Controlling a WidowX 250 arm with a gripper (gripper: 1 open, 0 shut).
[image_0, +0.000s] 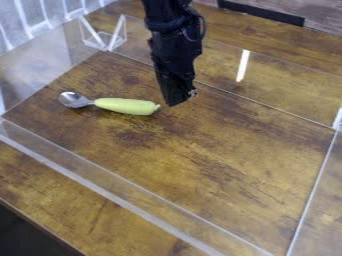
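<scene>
A silver spoon with a pale yellow-green handle lies on the wooden table, the handle to the right. My black gripper hangs just right of and above the object's right end, fingertips pointing down. It is too dark and small to tell how far apart its fingers are, and I see nothing clearly held.
Clear acrylic walls surround the work area. The middle and right of the wooden surface are bare. A clear bracket stands at the back left.
</scene>
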